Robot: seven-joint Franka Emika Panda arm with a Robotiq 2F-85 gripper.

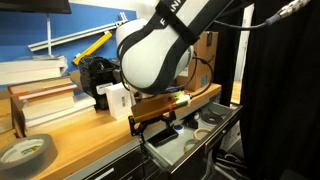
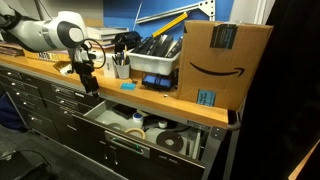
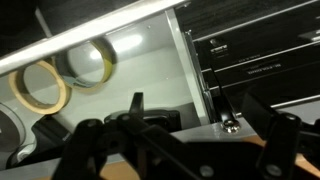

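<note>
My gripper stands open in the wrist view, its two dark fingers (image 3: 137, 104) wide apart with nothing between them. Below it lies an open grey drawer (image 3: 150, 62). Inside are two tape rings, a tan one (image 3: 62, 90) and a yellowish one (image 3: 107, 62), with a dark object partly hidden by a finger. In exterior view 1 the gripper (image 1: 138, 127) is near the desk's front edge, by the drawer's near left corner. Exterior view 2 shows the arm (image 2: 62, 38) at the left, the gripper (image 2: 88, 80) beside the drawer's left end.
Books (image 1: 45, 98), a roll of grey tape (image 1: 25, 152) and a white box (image 1: 118, 100) sit on the wooden desk. A tool bin (image 2: 155, 55) and a large cardboard box (image 2: 215, 65) stand farther along. Closed dark drawers (image 2: 65, 100) line the cabinet to the left.
</note>
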